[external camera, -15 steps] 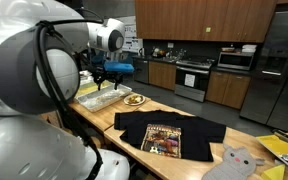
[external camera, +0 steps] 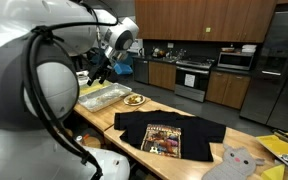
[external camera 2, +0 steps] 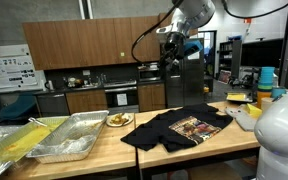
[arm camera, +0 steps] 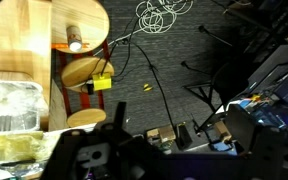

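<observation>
My gripper hangs high above the left part of the table, tilted outward, in the wrist view. Its dark fingers stand apart at the lower edge, with bare floor showing between them, so it looks open and empty. In exterior view 1 the gripper [external camera: 102, 73] is small, above the silver foil tray [external camera: 102, 98]. A black cloth [external camera: 189, 135] lies spread on the table. It bears a colourful printed picture [external camera: 162, 141]. A plate of food [external camera: 134, 100] stands beyond the tray.
A grey animal-shaped piece [external camera: 234, 163] and yellow items [external camera: 281, 145] lie at the table's right end. Stacked coloured containers [external camera 2: 265, 86] stand at the right in exterior view 2. The wrist view shows floor, cables [arm camera: 159, 14] and round wooden stools [arm camera: 81, 70].
The arm has risen, and the gripper has swung from pointing down to a tilted pose, away from the tray. The tray, plate, cloth and picture look unmoved.
</observation>
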